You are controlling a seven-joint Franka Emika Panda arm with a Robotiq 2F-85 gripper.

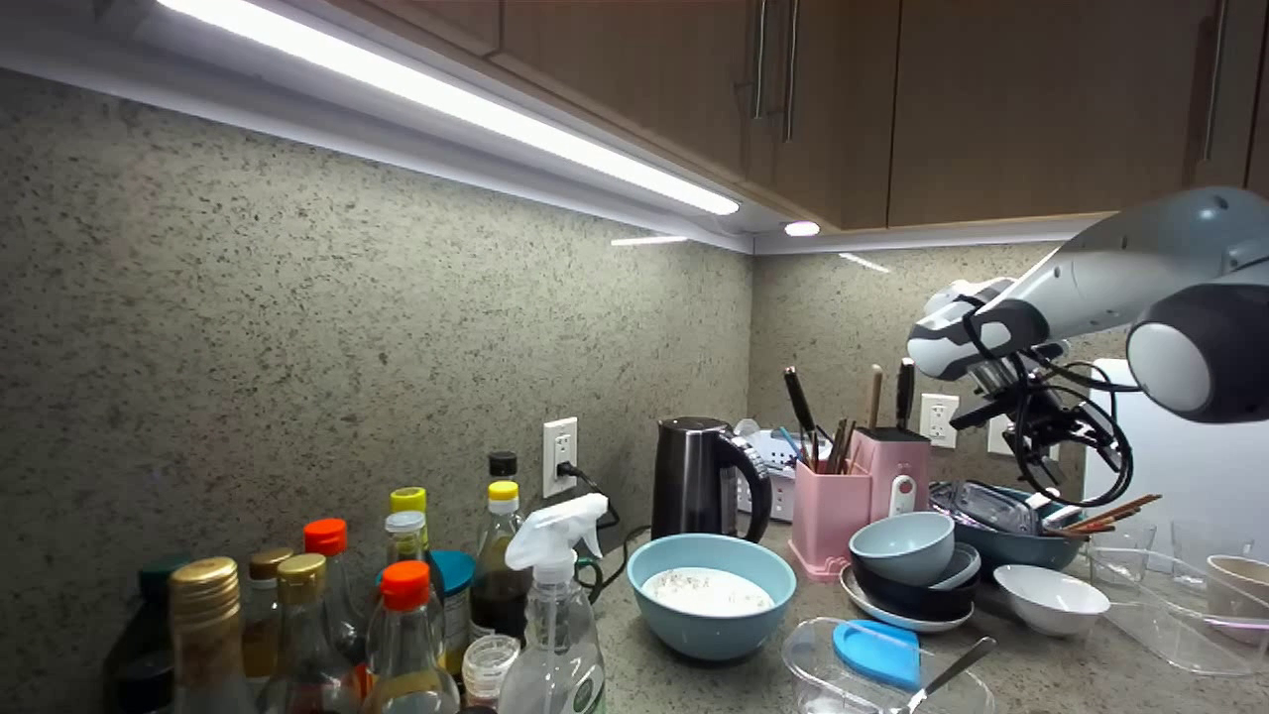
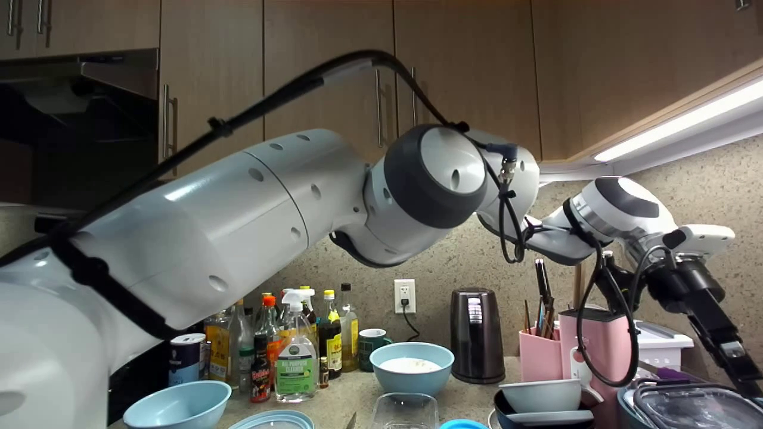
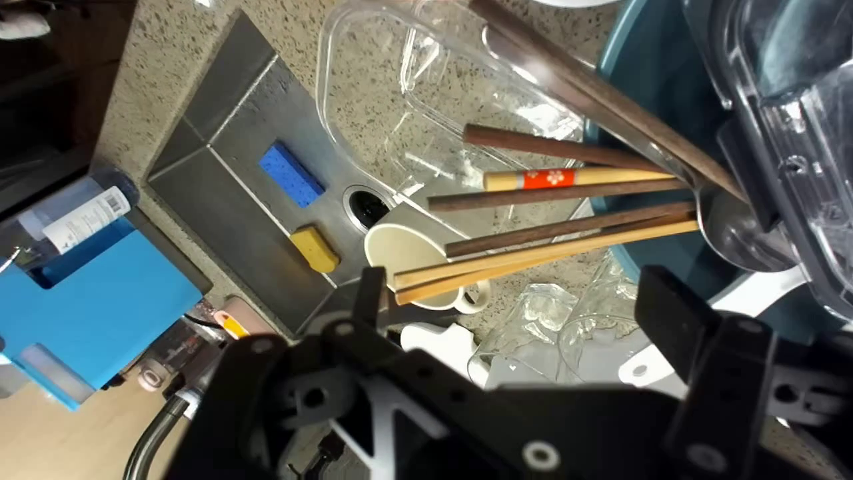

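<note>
My gripper is open in the wrist view, its black fingers wide apart with nothing held between them. Beyond the gap, chopsticks and a metal spoon stick out over the rim of a dark blue-green bowl. That bowl is also in exterior view 1, with the gripper above it. A clear-lidded container lies in the bowl, along with white-handled utensils. Beneath the chopstick ends stands a cream mug.
A clear plastic tray and glasses sit near the bowl. The sink holds a blue sponge and a yellow one. A pink knife block, stacked bowls and a white bowl stand close by.
</note>
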